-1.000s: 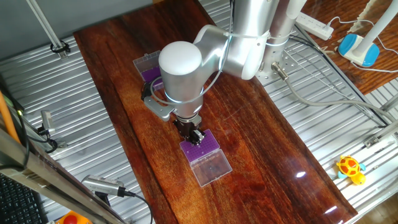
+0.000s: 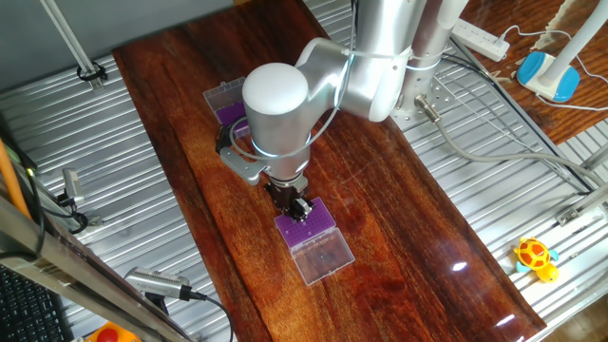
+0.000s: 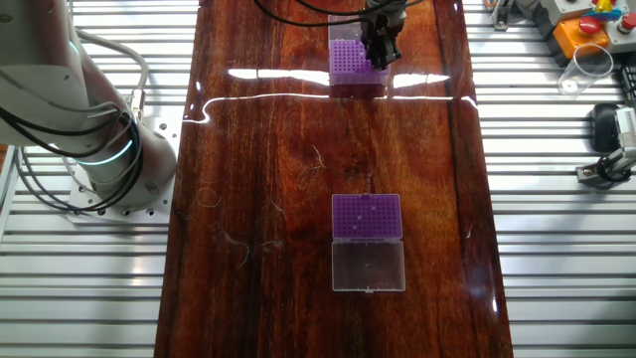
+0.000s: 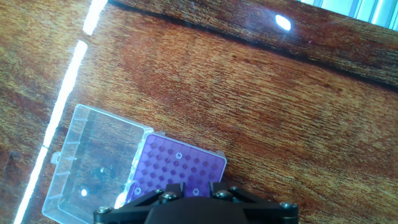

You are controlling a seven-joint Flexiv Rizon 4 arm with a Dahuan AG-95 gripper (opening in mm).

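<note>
A purple rack of small holes [image 2: 294, 232] lies on the wooden table, its clear hinged lid [image 2: 323, 256] folded out flat. My gripper points down over this rack, close to its surface. In the wrist view its fingertips stand apart, with purple rack and a small pale ring [image 4: 196, 192] showing between them. Another pale ring [image 4: 178, 155] sits elsewhere in the same rack. A second purple rack [image 3: 350, 219], with pale spots in it and its clear lid [image 3: 368, 267] open, lies farther along the table. Whether the fingertips touch the rack cannot be seen.
Bare wood [image 3: 288, 149] separates the two racks. Slatted metal [image 2: 123, 180] surrounds the table. A toy turtle [image 2: 534, 255] rests off to the side, and a clear cup [image 3: 584, 70] stands beyond the table edge.
</note>
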